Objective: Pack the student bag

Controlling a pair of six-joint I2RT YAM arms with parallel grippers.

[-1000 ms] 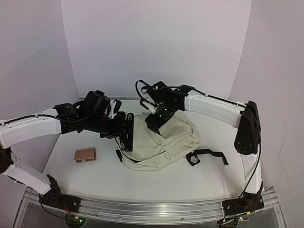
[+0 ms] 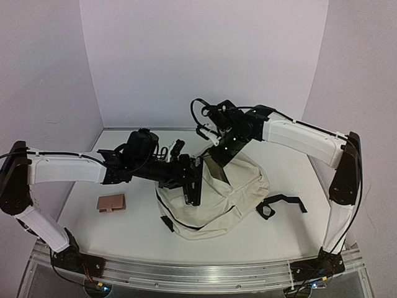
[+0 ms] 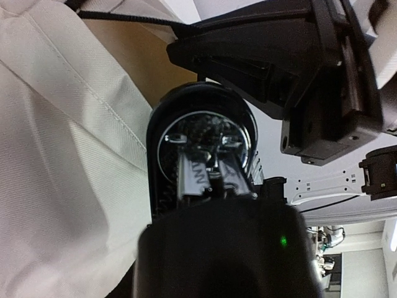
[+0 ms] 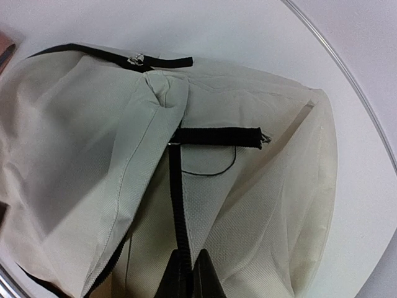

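The cream canvas bag (image 2: pixel 214 214) lies mid-table, its mouth partly raised around a tan interior. My left gripper (image 2: pixel 189 171) is shut on an upright black case (image 2: pixel 193 192), held at the bag's opening; in the left wrist view the black case (image 3: pixel 155 143) fills the middle, beside the bag's fabric (image 3: pixel 56 174). My right gripper (image 2: pixel 220 149) is above the bag; in the right wrist view its fingertips (image 4: pixel 201 267) are close together on the bag's zipper edge (image 4: pixel 177 198), shut on it.
A brown wallet (image 2: pixel 111 203) lies on the left of the table. A black strap (image 2: pixel 282 202) lies at the bag's right. The front of the table is clear.
My left gripper has moved right with the black case toward the bag's opening. The right arm and bag have shifted right, and the bag's opening shows wider.
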